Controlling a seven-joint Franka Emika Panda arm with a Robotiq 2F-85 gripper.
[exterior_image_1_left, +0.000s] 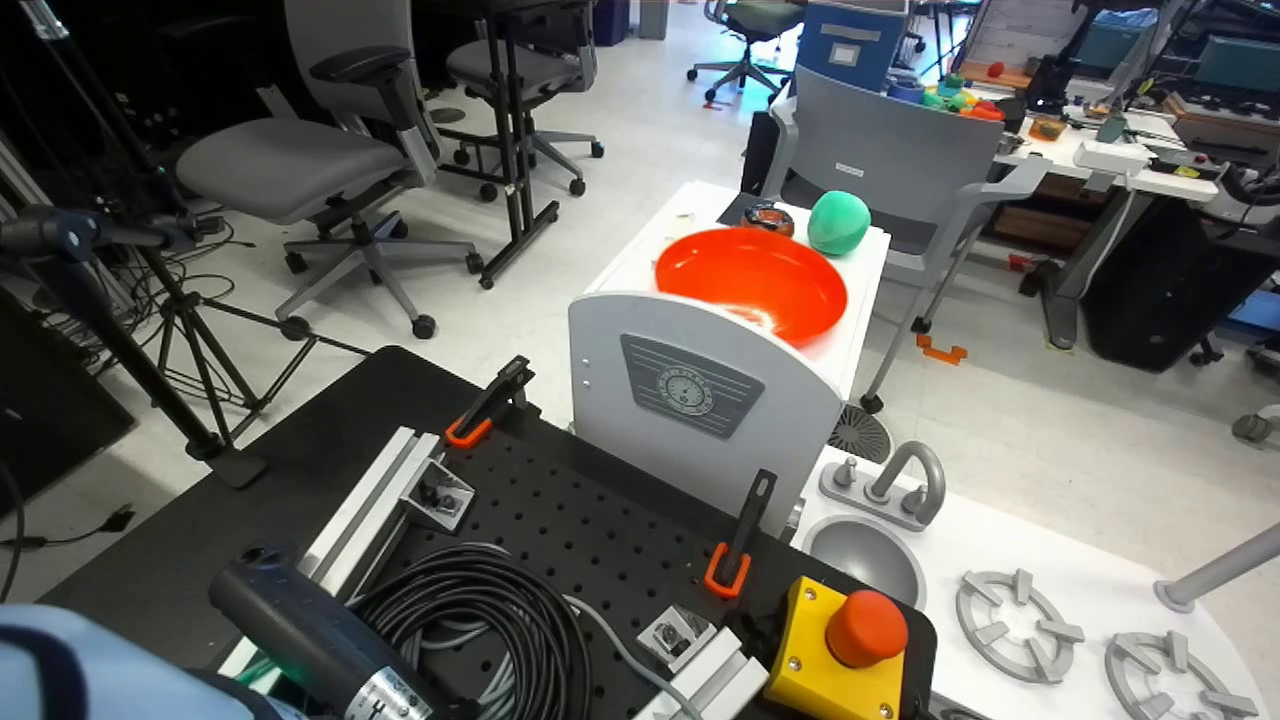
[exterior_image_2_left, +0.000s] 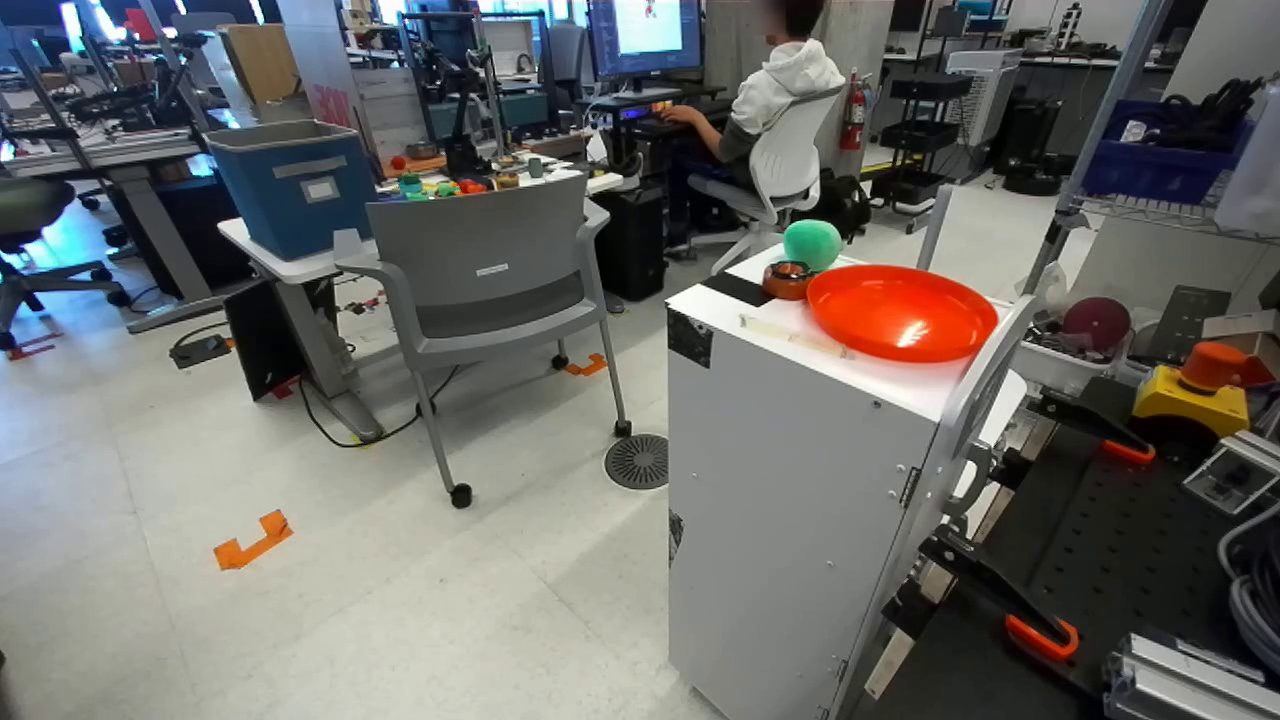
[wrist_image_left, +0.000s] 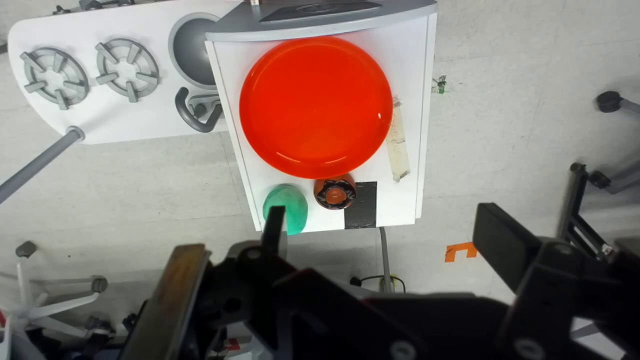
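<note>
A round orange-red plate (wrist_image_left: 316, 108) lies on the white cabinet top, close to its grey backboard (exterior_image_1_left: 708, 378). At the far end of the same top sit a green rounded object (wrist_image_left: 286, 207) and a small brown and black round object (wrist_image_left: 334, 192), side by side. The brown one is right at the plate's rim. In the wrist view my gripper is open, its two black fingers wide apart with nothing between them. One fingertip overlaps the green object's lower edge in that view; whether it touches cannot be told. Neither exterior view shows the gripper.
Beside the cabinet is a white counter with a grey sink (exterior_image_1_left: 866, 558), a curved faucet (exterior_image_1_left: 908, 474) and burners (exterior_image_1_left: 1020, 624). A grey chair (exterior_image_2_left: 486, 270) stands behind the cabinet. The black mounting table (exterior_image_1_left: 576, 516) carries clamps, coiled cable and a yellow box with a red button (exterior_image_1_left: 846, 642).
</note>
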